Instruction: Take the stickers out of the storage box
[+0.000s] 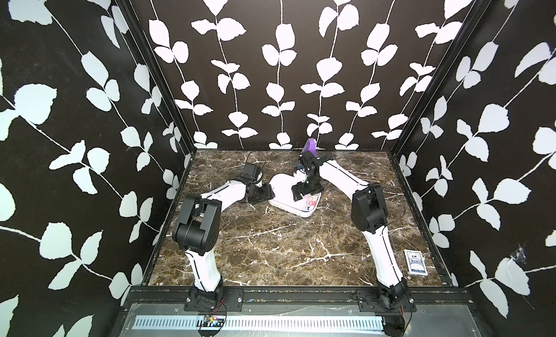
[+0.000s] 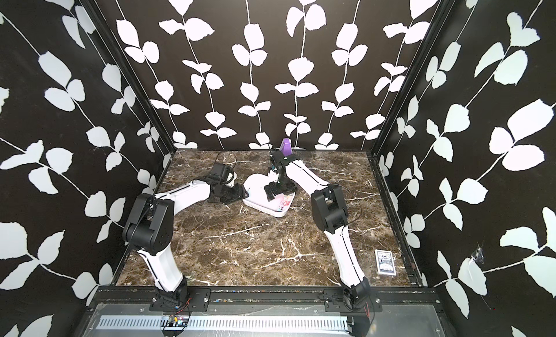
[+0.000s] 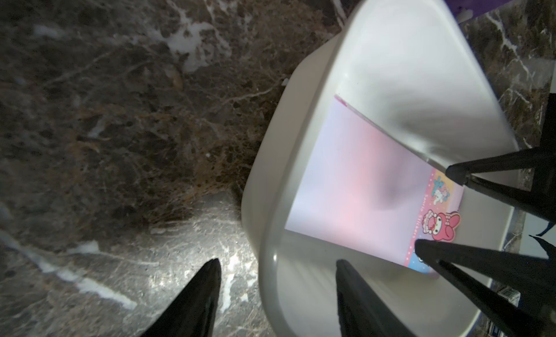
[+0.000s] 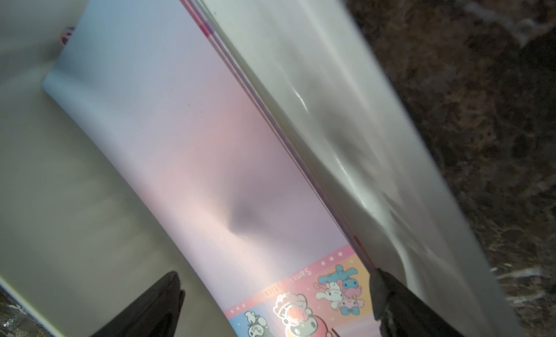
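A white storage box [image 1: 281,189] sits at the table's centre, holding sticker sheets [image 3: 362,186] with a pastel, cartoon-decorated band. My left gripper is at the box's left rim, its fingers open on either side of the wall in the left wrist view, not closed on it. My right gripper is over the box's inside, open, its fingers above the decorated end of the sheets and nothing held between them.
A purple object [image 1: 309,144] stands behind the box, partly hidden by the right arm. A boxed card deck [image 1: 415,262] lies at the front right. The front middle of the table is clear.
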